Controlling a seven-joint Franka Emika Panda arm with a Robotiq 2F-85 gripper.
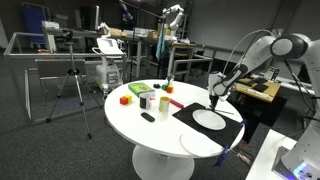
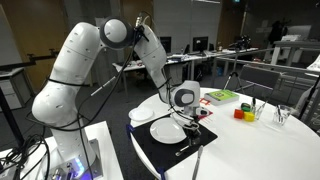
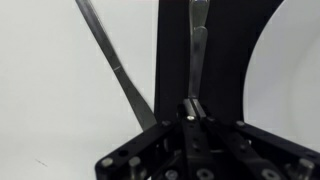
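My gripper is shut, low over the black placemat. A slim silver utensil on the mat runs up to its fingertips in the wrist view. Whether the end of this utensil is between the fingers or beneath them, I cannot tell. A second long utensil slants from the white table towards the mat's edge at the left. On the other side lies a white plate. In exterior view 1 the gripper is beside the plate, small and dark against the mat.
Another white plate lies near the arm's base. Across the round table stand mugs, a green box and small coloured items. A dark object lies towards the table's left side. Bare table remains around the mat.
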